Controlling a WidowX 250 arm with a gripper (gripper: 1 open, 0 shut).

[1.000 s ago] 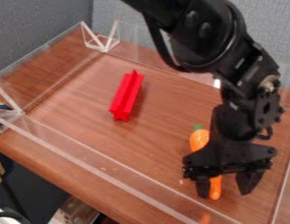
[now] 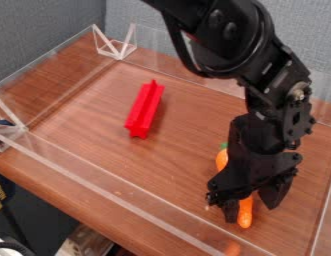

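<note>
The black gripper (image 2: 248,195) is low over the table at the right, its fingers around an orange carrot (image 2: 244,214) with a green top. The carrot's upper part shows at the left of the gripper body, and its tip sticks out below. Whether the fingers are shut on it is unclear. A red block (image 2: 145,108) lies to the upper left, well apart from the gripper.
The wooden table (image 2: 88,150) has clear walls along its edges. White frames (image 2: 112,45) stand at the back left corner. The middle and left of the table are mostly free.
The gripper has shifted and turned slightly over the carrot. The red block has not moved.
</note>
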